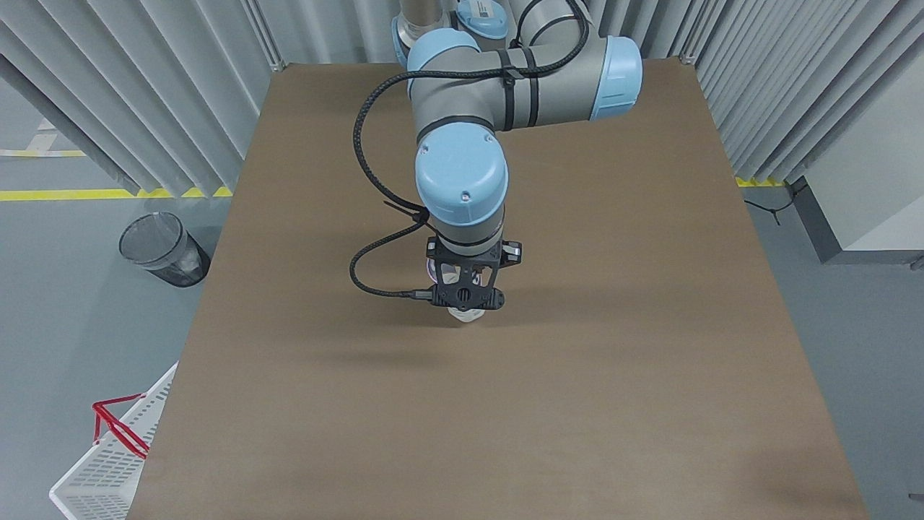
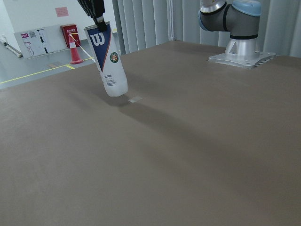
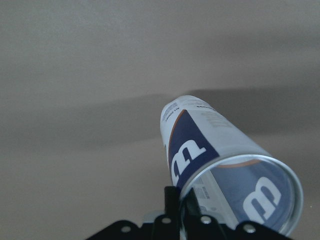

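Observation:
A clear tube [image 2: 107, 63] with a white, navy and orange label and a large "W" hangs tilted from my gripper, which is shut on its rim at the open metal end. In the left view its bottom is just above or on the brown table [image 2: 188, 179]; I cannot tell whether it touches. From the front, the gripper [image 1: 465, 286] hides most of the tube, with only a pale bit [image 1: 465, 315] showing below it.
The table is otherwise clear around the tube. Off its left edge stand a dark bin [image 1: 164, 251] and a white basket [image 1: 104, 477] with red handles. Pleated curtains [image 1: 121, 87] line the back.

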